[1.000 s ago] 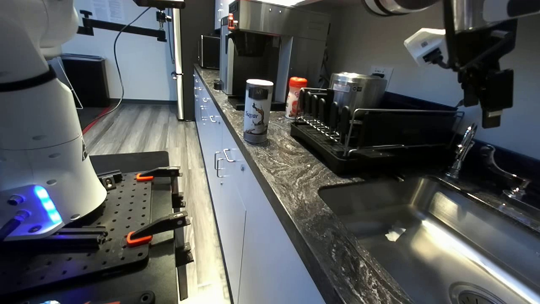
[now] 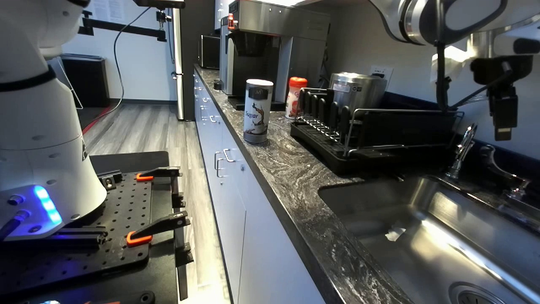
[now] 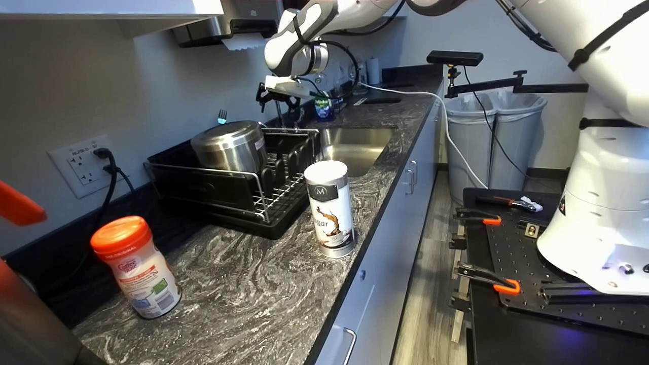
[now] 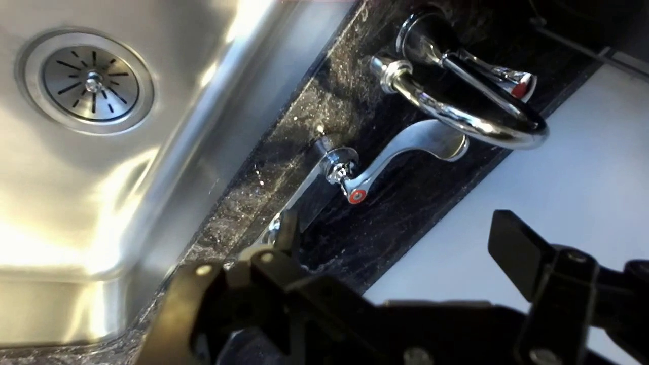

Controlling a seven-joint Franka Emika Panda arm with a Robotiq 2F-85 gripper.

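Observation:
My gripper stands open with nothing between its fingers. In the wrist view its fingertips spread in front of the chrome faucet handle, the dark backsplash and the white wall. Beyond it, the curved spout arches over the counter. In exterior view 1 the gripper hangs over the back of the steel sink, above the faucet and clear of it. Seen in exterior view 2, the gripper is near the wall, past the dish rack, and its fingertips are hard to make out.
A black dish rack with a steel pot stands beside the sink. The sugar canister is upright near the counter's front edge; a red-lidded creamer bottle stands farther along. A white scrap lies in the sink.
The arm's wrist has turned and my gripper has shifted slightly right and lower in exterior view 1. A white wrist-mounted part no longer shows clearly. The counter items have not moved.

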